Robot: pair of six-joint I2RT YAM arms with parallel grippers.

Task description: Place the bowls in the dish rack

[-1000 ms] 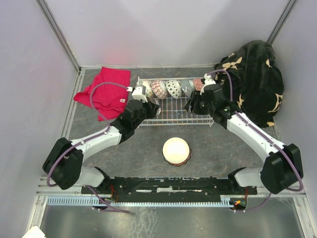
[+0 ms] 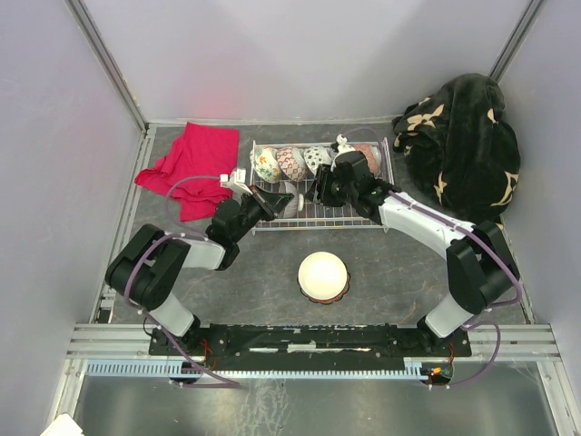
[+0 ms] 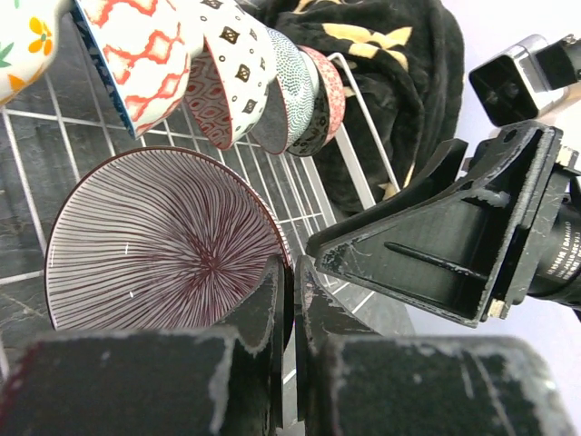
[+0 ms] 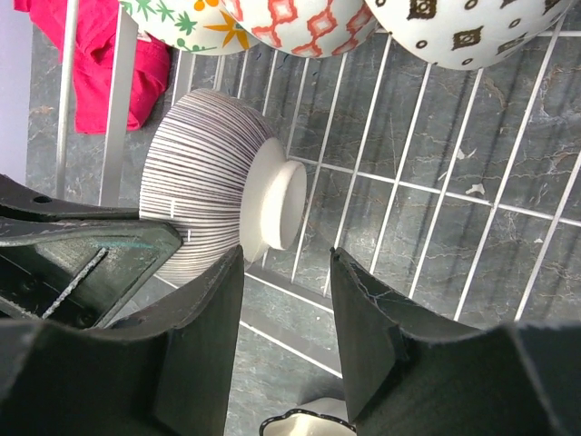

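My left gripper is shut on the rim of a striped bowl (image 3: 154, 236), brown lines on white inside. The bowl stands on its side over the front left of the wire dish rack (image 2: 318, 221). Its white foot (image 4: 284, 204) faces my right gripper, which is part open and empty, a short way from it. Several patterned bowls stand tilted in the rack's back row, among them a red-patterned bowl (image 3: 143, 59), a black-and-white bowl (image 3: 238, 73) and a flowered bowl (image 2: 266, 165). In front of the rack, a cream bowl (image 2: 322, 276) sits on the table.
A red cloth (image 2: 195, 168) lies left of the rack and a dark patterned blanket (image 2: 463, 150) is heaped to the right. The rack's front middle is free of bowls. Both grippers are close together over the rack.
The right gripper has moved left across the rack toward the striped bowl. My left arm has shifted and tilted, still holding the bowl, which now shows more on its side.
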